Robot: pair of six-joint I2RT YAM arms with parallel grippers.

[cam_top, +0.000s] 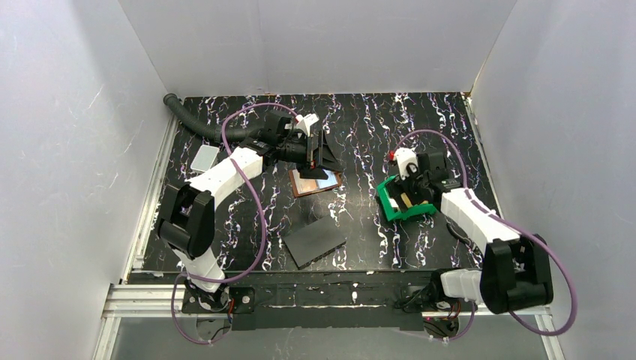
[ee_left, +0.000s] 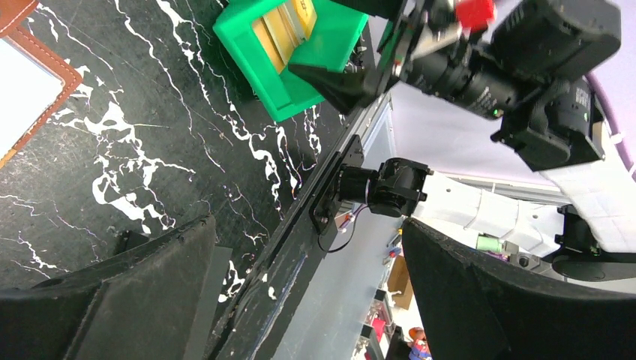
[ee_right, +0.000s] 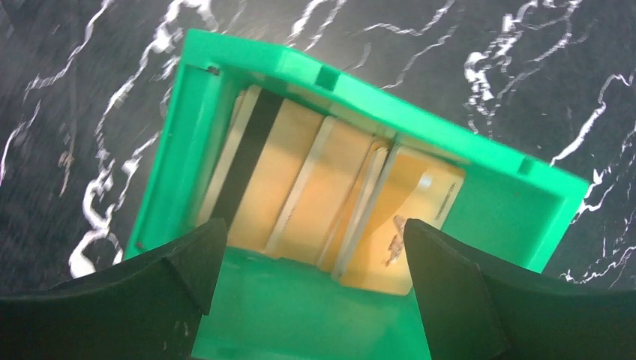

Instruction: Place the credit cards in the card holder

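Observation:
Several yellow-orange cards (ee_right: 424, 214) lean in a row inside a green tray (ee_right: 352, 90), one with a dark stripe. Over this tray, in the right wrist view, my right gripper stands open, no card gripped between its fingers. The card holder (cam_top: 298, 186), a brown-edged flat case with white and blue showing inside, lies mid-table. Part of its stitched brown border (ee_left: 66, 71) shows at the left of the left wrist view. My left gripper (cam_top: 327, 159) hangs open above the holder and hides some of it.
A dark grey flat panel (cam_top: 315, 241) lies near the front edge. At the back left are a black hose (cam_top: 196, 122) and a small white box (cam_top: 204, 158). Bare table separates the holder from the tray.

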